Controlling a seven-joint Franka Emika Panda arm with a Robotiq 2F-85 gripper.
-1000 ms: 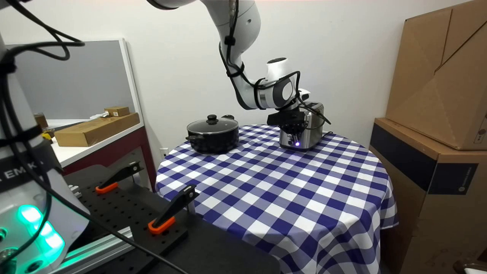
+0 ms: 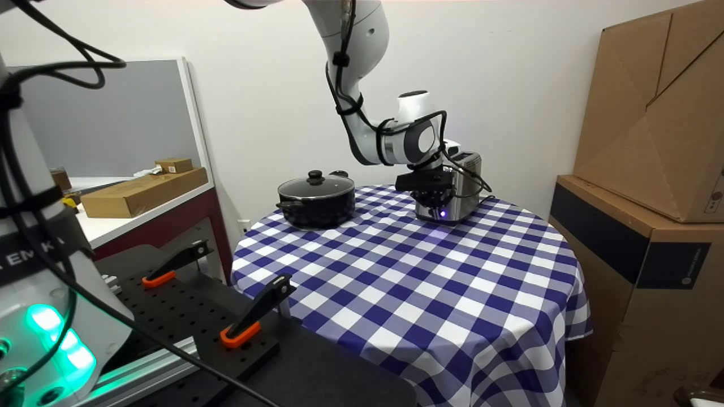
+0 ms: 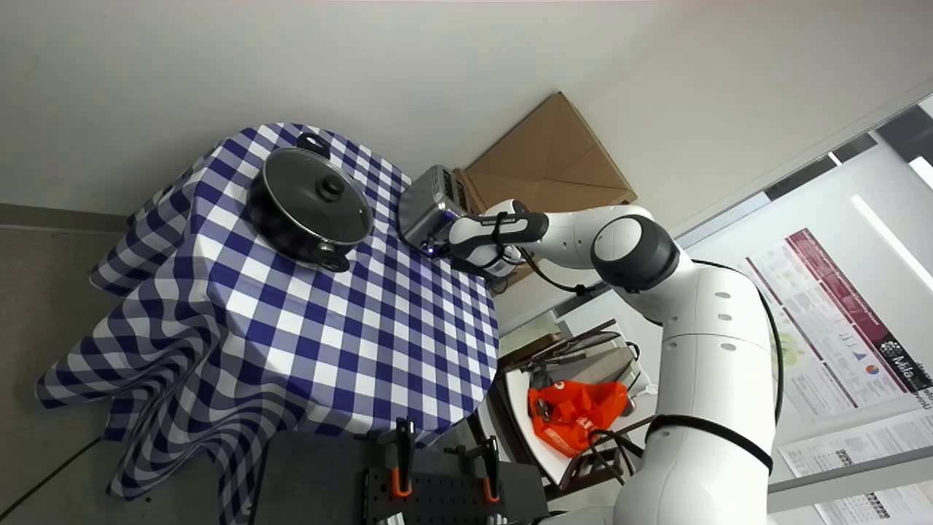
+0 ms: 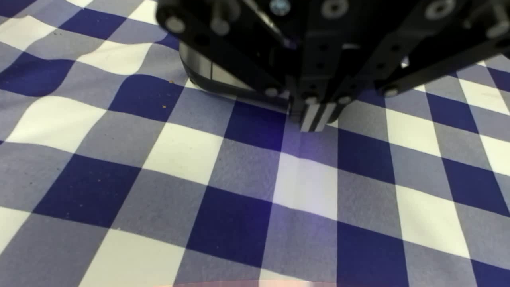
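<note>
My gripper is shut, its two pale fingertips side by side with nothing showing between them. It points down right in front of the silver toaster (image 2: 469, 196), whose lower edge (image 4: 217, 79) peeks out behind the gripper in the wrist view. Purple light glows on the toaster's lower front, close to the fingers. Whether the fingertips touch the toaster, I cannot tell. A black pot (image 2: 317, 206) with a glass lid (image 3: 316, 192) stands on the table to the toaster's left in the first exterior view, well apart from it.
A blue and white checkered cloth (image 2: 407, 291) covers the round table, clear across its front and middle. Tall cardboard boxes (image 2: 634, 271) stand close on the right. Black clamps with orange grips (image 2: 261, 311) rise from the dark mount near the robot's base.
The gripper and wrist have sunk slightly lower in front of the toaster. The toaster and pot have not visibly moved.
</note>
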